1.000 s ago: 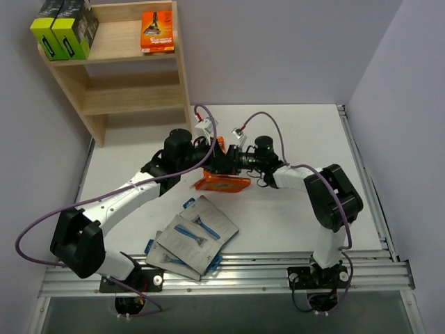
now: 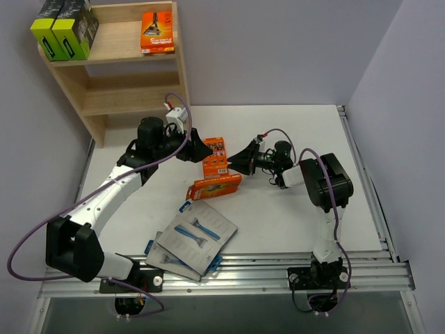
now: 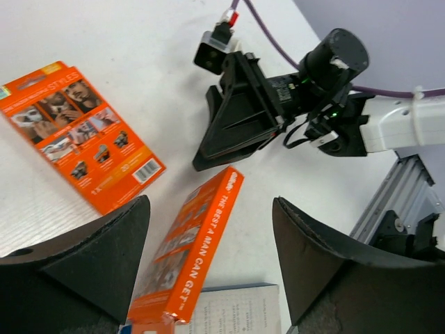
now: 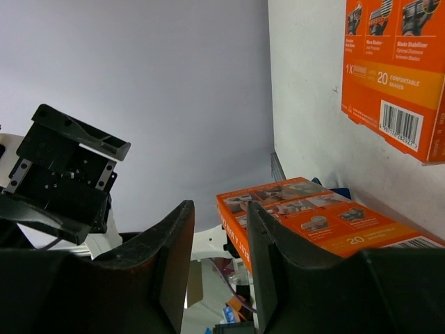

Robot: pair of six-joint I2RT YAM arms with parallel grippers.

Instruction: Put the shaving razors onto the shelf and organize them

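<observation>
Two orange razor boxes are on the white table: one lies flat (image 3: 83,132), and the other (image 3: 191,240) is tilted up near the gray packs, its narrow side showing. My left gripper (image 2: 207,152) is open above the left edge of the flat box, nothing between its fingers. The right gripper stands partly open, a gap between its fingertips. In the top view this gripper (image 2: 231,164) hangs by the tilted box's right end; the right wrist view has that box (image 4: 313,216) beyond its right finger. Whether they touch is unclear.
The wooden shelf (image 2: 132,92) at the back left holds two green-black boxes (image 2: 66,31) and an orange box (image 2: 157,32) on top; its middle level is empty. Gray razor packs (image 2: 197,235) lie at the front. The table's right side is free.
My left gripper has drawn back to the left from between the boxes. The right gripper has shifted slightly. The tilted box has moved slightly left and down.
</observation>
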